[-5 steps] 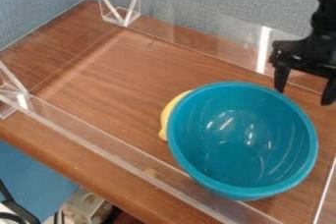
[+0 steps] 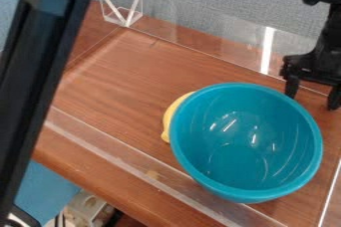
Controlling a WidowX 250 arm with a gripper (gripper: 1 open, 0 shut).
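Note:
A large turquoise plastic bowl (image 2: 244,156) sits on the wooden tray floor at the lower right. A yellow object (image 2: 173,112), partly hidden behind the bowl's left rim, lies beside it. My black gripper (image 2: 312,92) is at the right edge, above and behind the bowl's back rim, with its fingers apart and nothing seen between them.
Clear low walls border the wooden surface (image 2: 140,82), with white brackets (image 2: 120,12) at the back left. The left and middle of the surface are bare. A large dark, blurred shape (image 2: 27,72) covers the left edge of the view.
A dark shape has newly come into view at left, covering part of the table. My gripper has shifted slightly to the right; the bowl and yellow object are unmoved.

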